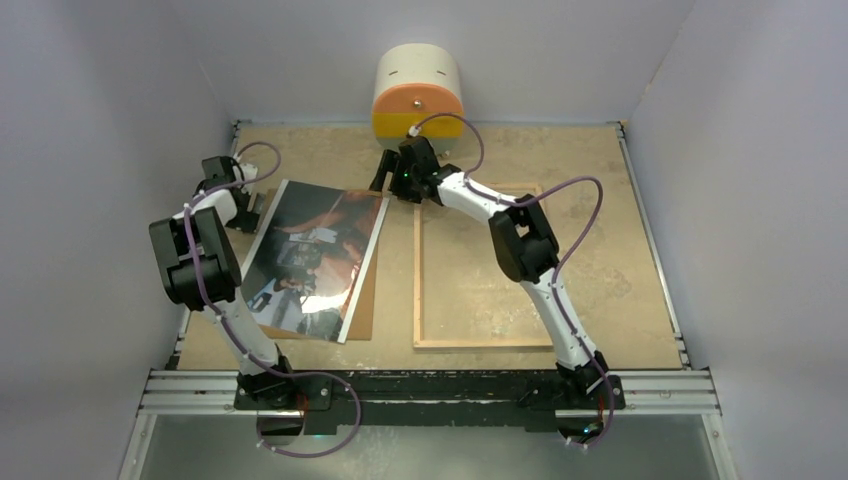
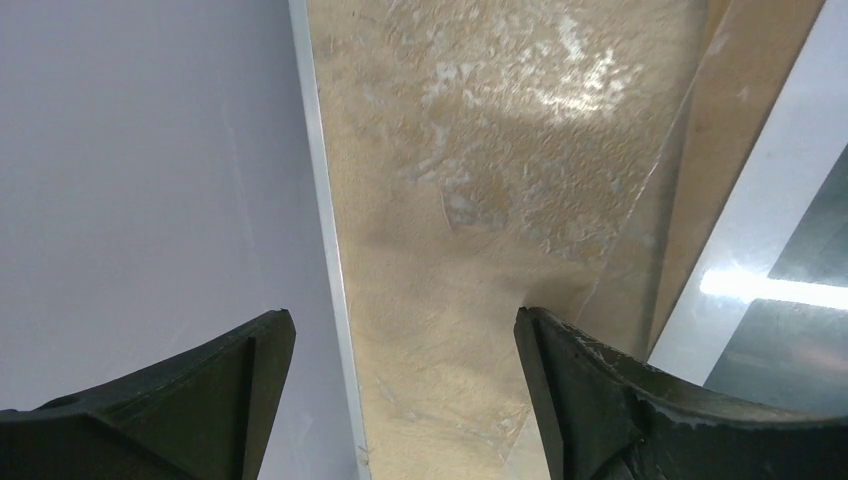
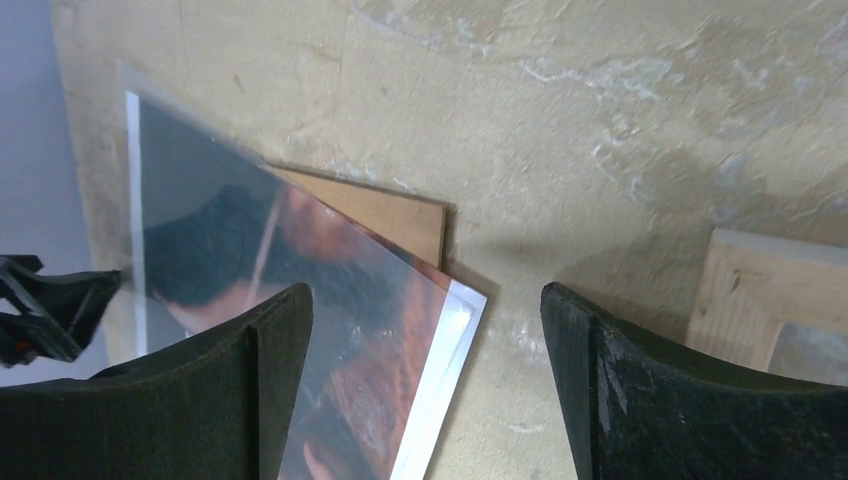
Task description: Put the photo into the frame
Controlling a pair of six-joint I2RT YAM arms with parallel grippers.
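Observation:
The photo [image 1: 310, 260], a dark print with white side borders, lies tilted over a brown backing board [image 1: 361, 305] on the left half of the table. To its right the pale wooden frame [image 1: 417, 290] lies flat and empty. My left gripper is open beside the photo's left edge, with only bare table between its fingers. At the photo's far right corner hovers my right gripper, its fingers apart; in the right wrist view the corner's white border [image 3: 452, 340] shows between them, not visibly pinched.
A rounded little drawer cabinet [image 1: 417, 90] stands at the back middle, behind the right gripper. Grey walls close in the left, right and back. Table to the right of the frame [image 1: 610, 250] is clear.

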